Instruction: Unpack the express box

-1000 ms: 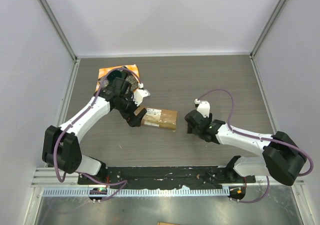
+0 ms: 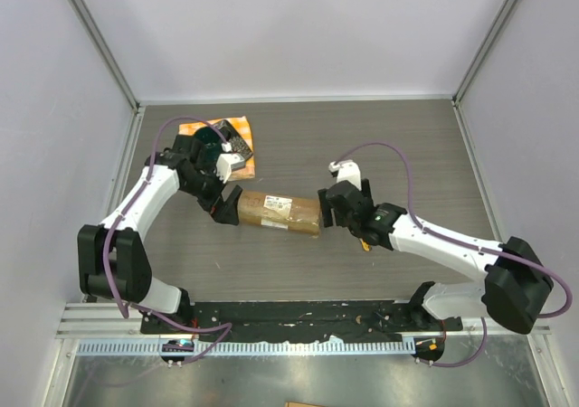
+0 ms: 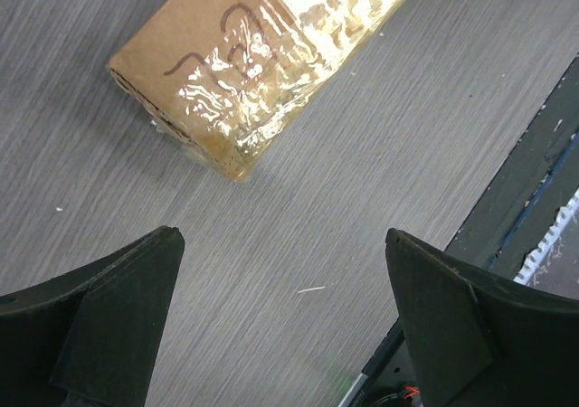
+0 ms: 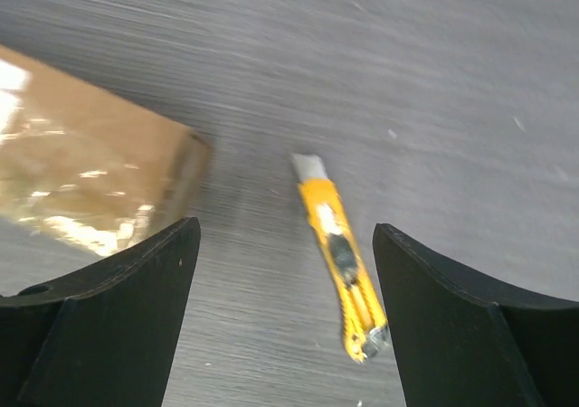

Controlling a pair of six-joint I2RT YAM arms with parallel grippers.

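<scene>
A brown cardboard box point(image 2: 294, 212), wrapped in shiny tape with a white label, lies closed in the middle of the table. My left gripper point(image 2: 226, 206) is at its left end, open and empty; in the left wrist view the box point(image 3: 226, 72) lies beyond the fingertips. Off the box's right end, my right gripper point(image 2: 331, 212) stands open. A yellow box cutter point(image 4: 344, 258) lies on the table below the right gripper's open fingers point(image 4: 136, 289), with nothing held between them. From above, the arm hides most of the cutter.
At the back left, an orange checked cloth point(image 2: 240, 127) carries a dark green round item point(image 2: 207, 137) and a dark speckled item, partly behind the left arm. Bare table shows at the back right and in front of the box.
My right gripper swung left towards the box's right end. The left gripper shifted left to the box's end.
</scene>
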